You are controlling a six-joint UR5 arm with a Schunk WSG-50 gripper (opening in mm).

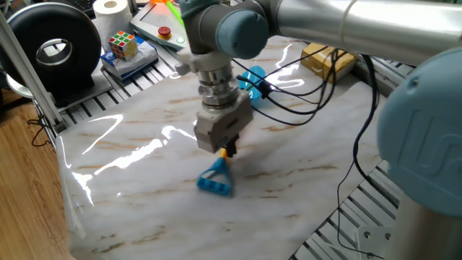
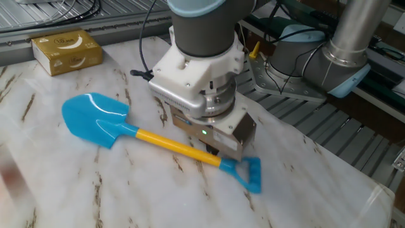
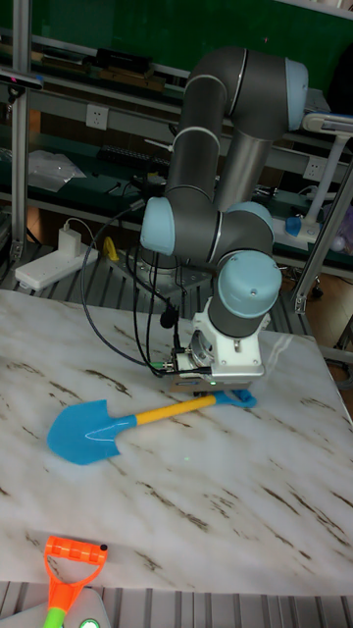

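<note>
A toy shovel with a blue blade (image 2: 95, 119), a yellow shaft (image 2: 177, 147) and a blue D-shaped handle (image 1: 216, 178) lies low over the marbled tabletop. Whether it touches the surface is hard to tell. My gripper (image 1: 229, 149) points down at the handle end of the yellow shaft and appears shut on it. In exterior view 2 the dark fingers (image 2: 212, 151) are mostly hidden behind the shaft and the gripper body. Exterior view 3 has the blade (image 3: 83, 431) to the left, with the gripper over the handle end.
A yellow-brown box (image 2: 66, 52) sits at the table's edge. An orange-handled toy (image 3: 75, 560) lies beyond the opposite edge, near a Rubik's cube (image 1: 123, 45) and a red button (image 1: 164, 32). Cables hang from the arm. Much of the marbled tabletop (image 1: 144, 209) is clear.
</note>
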